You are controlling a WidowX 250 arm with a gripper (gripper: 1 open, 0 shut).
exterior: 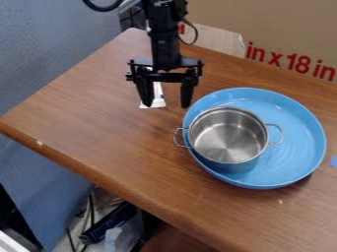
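My black gripper (166, 96) stands open over the table, left of and a little behind the blue plate, its fingers apart on either side of a small white packet (154, 101) that is partly hidden by it. I cannot tell whether it touches the packet. A steel two-handled pot (228, 136) sits upright in the blue plate (298, 136).
The wooden table (99, 148) is clear on the left and front. A cardboard box (283, 30) stands along the back. A small blue piece (333, 160) lies at the right. Cables and dark items lie below the table's left edge.
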